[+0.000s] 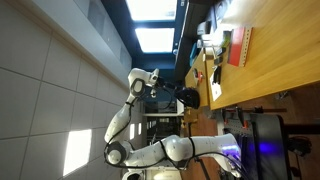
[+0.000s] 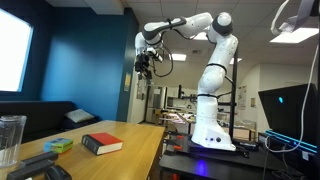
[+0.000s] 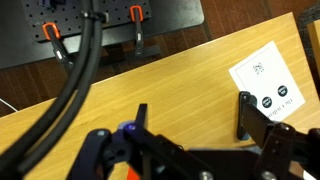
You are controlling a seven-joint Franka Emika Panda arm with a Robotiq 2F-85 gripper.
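Observation:
My gripper is open, its dark fingers set wide apart at the lower edge of the wrist view, with nothing between them. Exterior view 2 has the gripper [image 2: 146,68] hanging high above the wooden table [image 2: 135,150], well clear of it. A book with a red cover [image 2: 102,143] lies flat on the table, and its red surface [image 3: 148,165] is partly hidden behind the gripper in the wrist view. Near the right finger lies a white sheet [image 3: 268,80] printed with dark round marks.
A clear container [image 2: 10,138] stands at the table's left end, near a green item [image 2: 62,146] and several dark objects. A black cable [image 3: 75,95] crosses the wrist view's left side. Bare wood lies around the book's right side.

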